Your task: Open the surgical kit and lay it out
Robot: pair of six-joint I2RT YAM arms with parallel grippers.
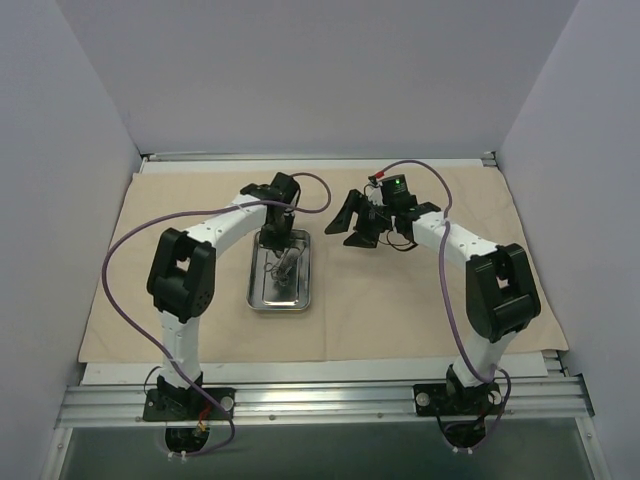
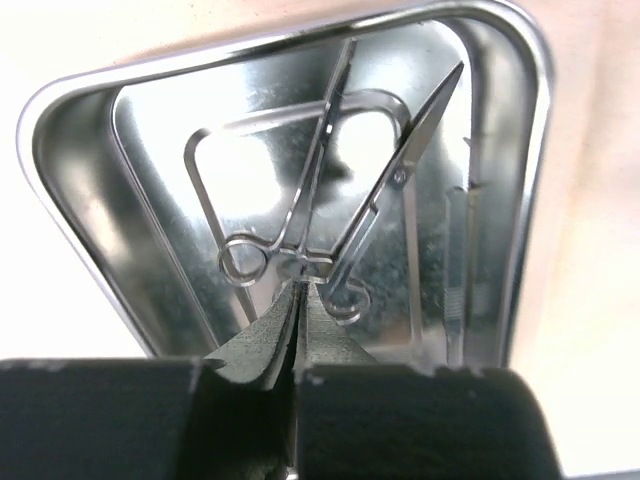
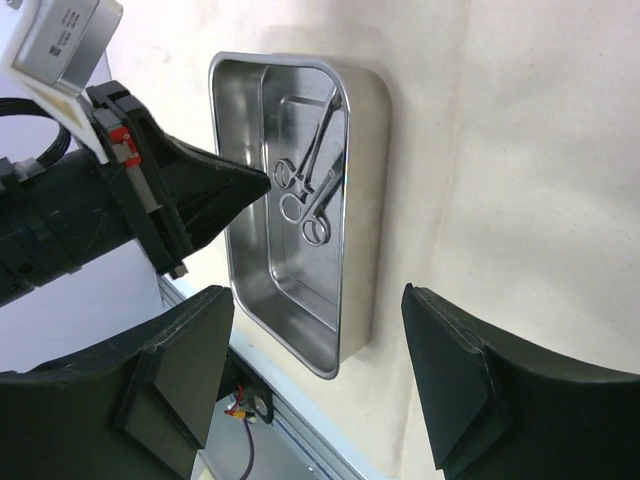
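Observation:
A steel tray lies left of centre on the cloth, also filling the left wrist view. Inside are a slim clamp and scissors, both with ring handles. My left gripper is shut over the tray, its tips at the instruments' handle end; the thing between them is too hidden to name surely. My right gripper hangs over the cloth right of the tray, fingers apart with nothing between them, seen also in the right wrist view.
Bare cloth spreads right of the tray and around it. Walls bound the back and both sides. Purple cables arch over both arms.

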